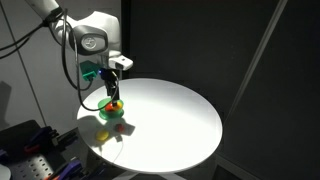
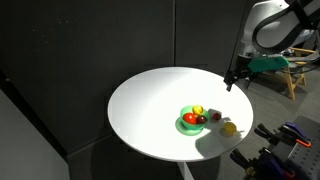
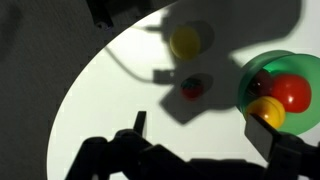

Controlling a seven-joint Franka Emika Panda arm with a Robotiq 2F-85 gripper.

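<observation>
A green bowl (image 3: pixel 306 63) on the white table holds a red ball-like item (image 3: pixel 291 92), an orange-yellow one (image 3: pixel 267 111) and a dark red one (image 3: pixel 261 82). Outside it lie a small red item (image 3: pixel 192 88) and a yellow round item (image 3: pixel 185 42), nearer the table's edge. My gripper is open, with its fingers spread wide and nothing held between them. In the second exterior view the gripper (image 2: pixel 229 86) hangs above the table, clear of the items. From the first exterior view, the bowl (image 1: pixel 104 113) shows partly behind the gripper.
Most of the round white table (image 2: pixel 150 110) is bare, with wide free room away from the arm. A dark stand (image 1: pixel 40 140) is beside the table on the arm's side. A cable loops down from the arm.
</observation>
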